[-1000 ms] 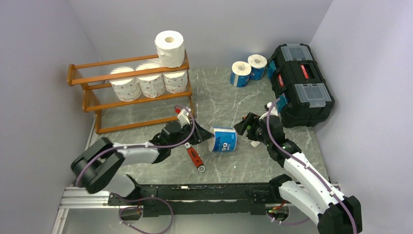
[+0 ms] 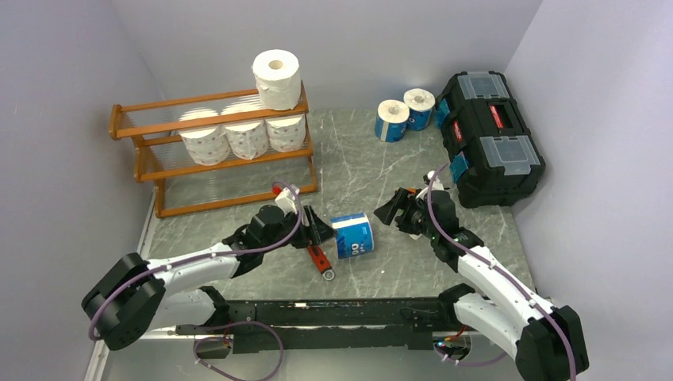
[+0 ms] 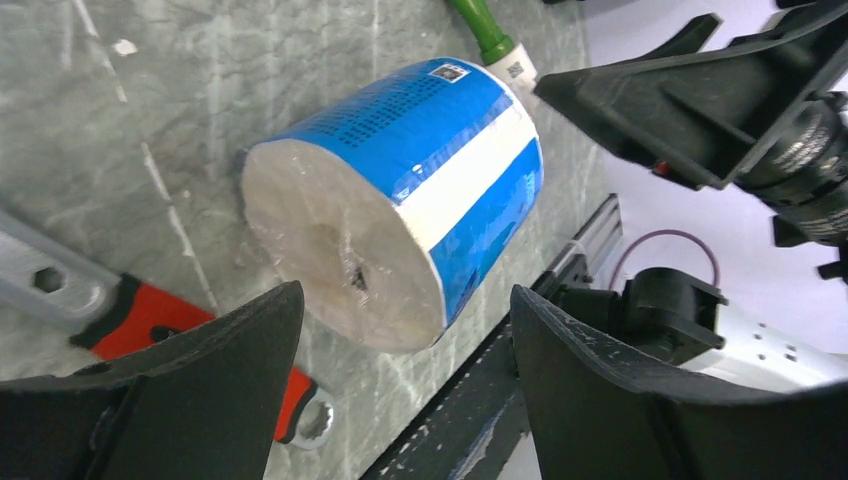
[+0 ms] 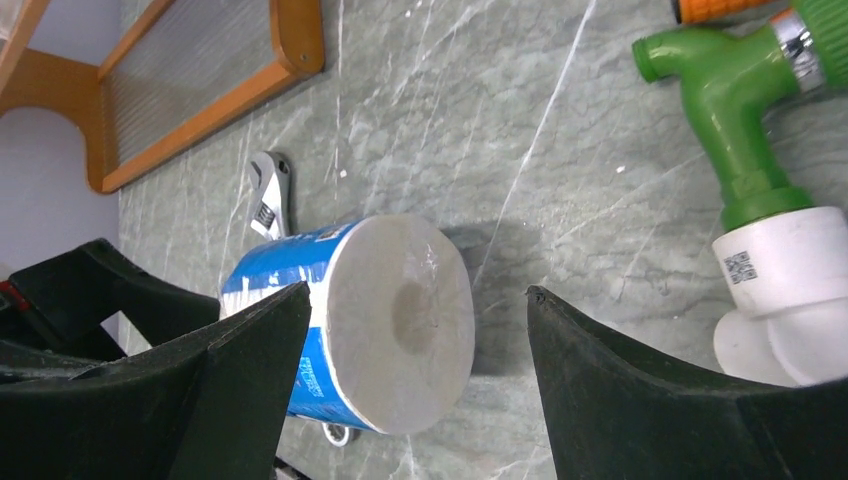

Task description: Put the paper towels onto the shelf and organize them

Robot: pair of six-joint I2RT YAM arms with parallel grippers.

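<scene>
A blue-and-white wrapped paper towel roll [image 2: 352, 236] lies on its side on the counter, between the two grippers. My left gripper is open at the roll's pale end; nothing is gripped between its fingers. To the roll's right, my right gripper is also open and empty, facing the other end. The wooden shelf [image 2: 238, 203] stands at the back left. Its top tier carries one white roll [image 2: 278, 83], the middle tier several more [image 2: 208, 145], and the bottom tier is bare. Two upright blue rolls [image 2: 391, 122] stand at the back.
A red-handled wrench [image 2: 320, 259] lies beside the left gripper. The green-and-white pipe fitting [image 4: 745, 200] and an orange handle [image 4: 712, 10] are by the right gripper. Black toolboxes [image 2: 496, 139] fill the right back. Counter between shelf and blue rolls is clear.
The left gripper has backed a little to the left. The roll shifted left and settled. The right gripper moved slightly left.
</scene>
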